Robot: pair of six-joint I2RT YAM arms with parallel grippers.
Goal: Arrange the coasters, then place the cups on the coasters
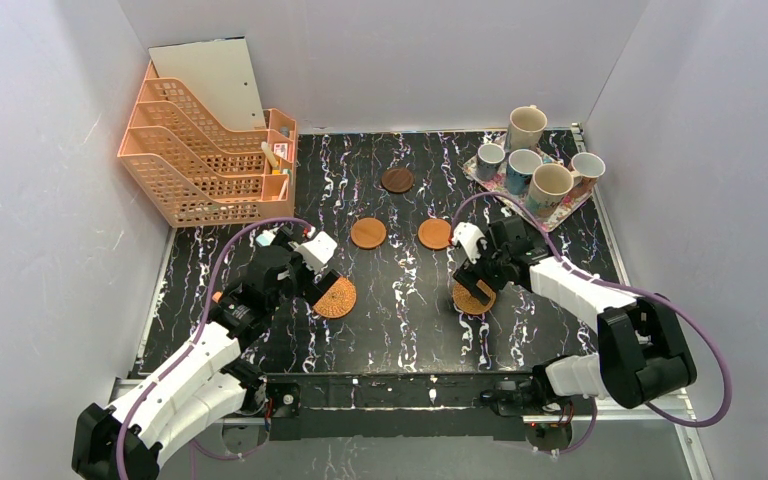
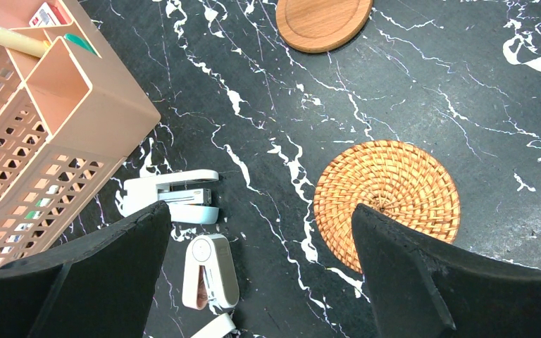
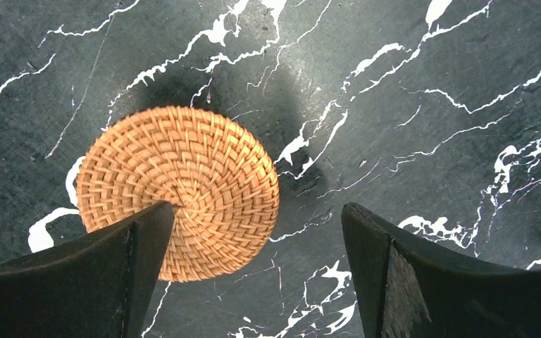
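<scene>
Several cups, among them a large beige cup [image 1: 548,186], stand grouped on a patterned tray [image 1: 563,214] at the back right. My right gripper [image 1: 474,284] is open above the right woven coaster [image 3: 183,190], and nothing sits between its fingers. Open and empty, my left gripper hovers beside the left woven coaster [image 2: 394,190], its right finger overlapping the coaster's edge in the left wrist view. Two plain wooden coasters, the left one [image 1: 368,233] and the right one [image 1: 435,234], lie mid-table. A dark coaster [image 1: 397,180] lies farther back.
At the back left stands an orange file rack [image 1: 210,210] holding small items. A white stapler [image 2: 211,271] and another white tool [image 2: 172,197] lie close to the left gripper. The table's centre is clear between the woven coasters.
</scene>
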